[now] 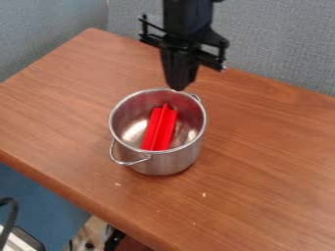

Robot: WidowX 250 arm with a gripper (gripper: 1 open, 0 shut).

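A steel pot [160, 161] with wire handles stands on the wooden table, left of centre. Inside it lie red stick-like pieces [161, 126], leaning along the pot's length. My black gripper [179, 80] hangs above and behind the pot, clear of the red pieces. Its fingertips appear shut, with nothing visible between them.
The wooden table [256, 167] is bare to the right and to the back left of the pot. A grey padded wall rises at the back. The table's left front edge drops to a blue floor, with cables at the bottom left.
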